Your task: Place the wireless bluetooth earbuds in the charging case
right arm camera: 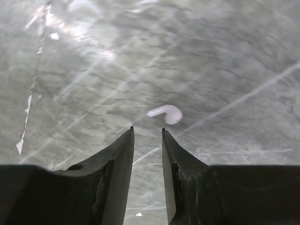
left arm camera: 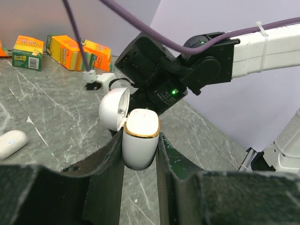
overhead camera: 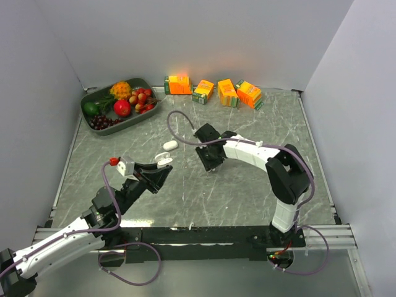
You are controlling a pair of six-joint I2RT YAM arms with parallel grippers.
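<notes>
My left gripper is shut on the white charging case (left arm camera: 141, 147). Its lid (left arm camera: 112, 108) stands open and a gold line runs round the base's rim; from these angles the slots inside cannot be seen. A single white earbud (right arm camera: 169, 114) lies on the grey marbled table, stem to the left in the right wrist view. Just short of it in that view is my right gripper, its fingers apart and empty. Seen from the top, the right gripper (overhead camera: 210, 164) points down at the table, right of the held case (overhead camera: 164, 159).
Another rounded white object (overhead camera: 170, 145) lies on the table behind the case. A dark tray of fruit and vegetables (overhead camera: 117, 127) stands at the back left, and several orange boxes (overhead camera: 228, 93) line the back wall. The table's right side is largely clear.
</notes>
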